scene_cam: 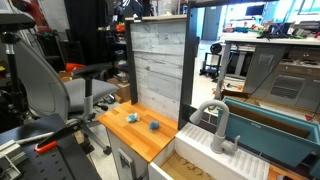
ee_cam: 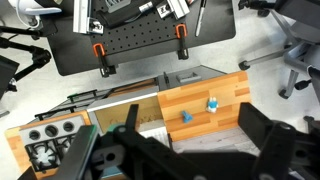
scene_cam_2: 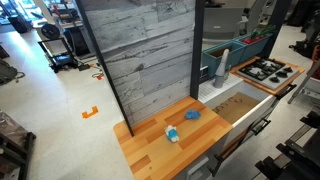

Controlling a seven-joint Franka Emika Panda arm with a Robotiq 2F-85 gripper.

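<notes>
In the wrist view my gripper shows as two dark fingers at the lower edge. They stand wide apart, with nothing between them, high above the wooden counter (ee_cam: 222, 88). A small blue object (ee_cam: 187, 117) and a white-and-blue one (ee_cam: 212, 103) lie on that counter, apart from each other. Exterior view 1 has the white-and-blue object (scene_cam: 132, 118) left of the blue one (scene_cam: 154, 125). From the second exterior side, the blue object (scene_cam_2: 192, 115) sits closer to the white basin than the white-and-blue object (scene_cam_2: 172, 134). The gripper cannot be clearly made out in either exterior view.
Beside the counter is the white open basin (scene_cam: 183, 168) with a wooden bottom and a pale tall faucet (scene_cam: 222, 125). Grey wooden boards (scene_cam_2: 150, 70) rise behind the counter. A stove top (scene_cam_2: 268, 70) lies past the basin. Much of the counter is bare.
</notes>
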